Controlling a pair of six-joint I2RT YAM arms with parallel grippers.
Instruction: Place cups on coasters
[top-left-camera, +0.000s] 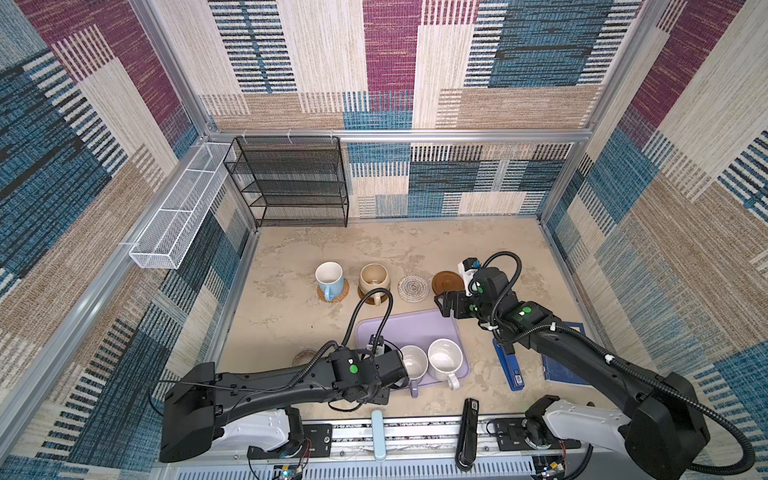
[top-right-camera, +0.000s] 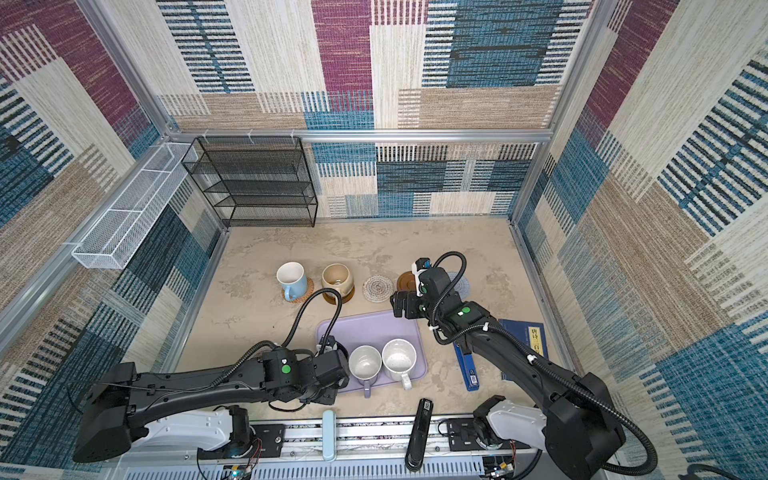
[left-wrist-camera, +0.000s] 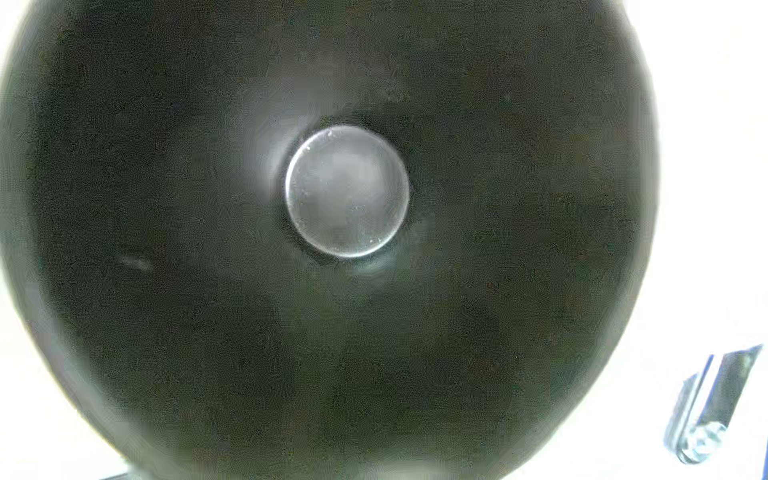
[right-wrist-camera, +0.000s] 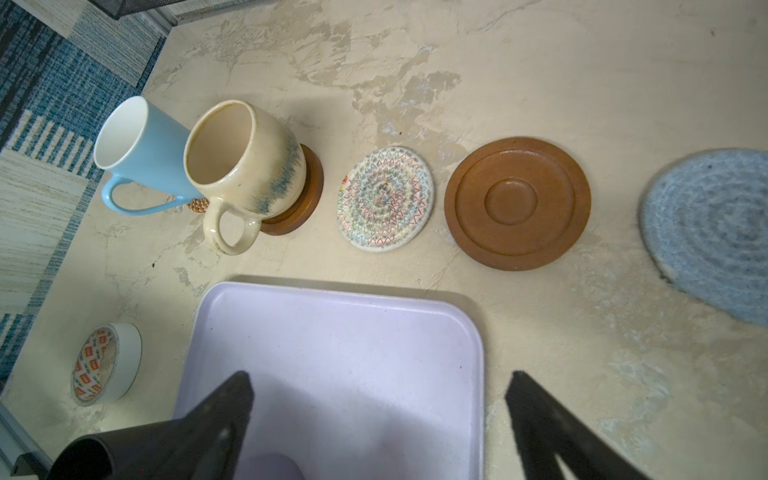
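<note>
A blue mug (top-left-camera: 329, 277) and a beige mug (top-left-camera: 374, 280) sit on coasters. A patterned coaster (right-wrist-camera: 385, 197), a brown coaster (right-wrist-camera: 517, 200) and a grey-blue coaster (right-wrist-camera: 712, 232) are empty. A white cup and a light purple cup with a white inside stand on the purple tray (top-left-camera: 408, 318). My left gripper (top-left-camera: 376, 368) is low over the tray's left end at a black cup (left-wrist-camera: 480, 240), whose inside fills the left wrist view; its fingers are hidden. My right gripper (top-left-camera: 448, 308) hangs open above the tray's back right corner, in front of the brown coaster, holding nothing.
A tape roll (right-wrist-camera: 120, 368) lies left of the tray. A blue stapler-like tool (top-left-camera: 509, 368) and a blue book (top-left-camera: 564, 369) lie to the right. A black wire rack (top-left-camera: 288, 184) stands at the back left.
</note>
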